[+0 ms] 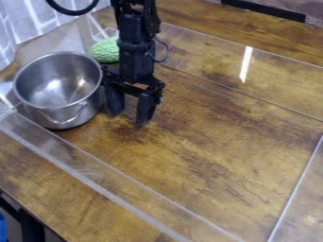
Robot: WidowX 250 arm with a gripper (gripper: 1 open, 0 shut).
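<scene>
A black robot arm reaches down from the top, and its gripper [130, 106] is low over the wooden table, just right of a large steel pot [63, 87]. The dark fingers stand apart near the table surface; whether anything is between them is too dark to tell. A pale green corn-like or melon-like object [104, 52] lies behind, left of the arm, partly hidden by it.
The wooden table [228, 151] is clear across the middle and right, within transparent low borders. A crumpled pale covering lines the back left.
</scene>
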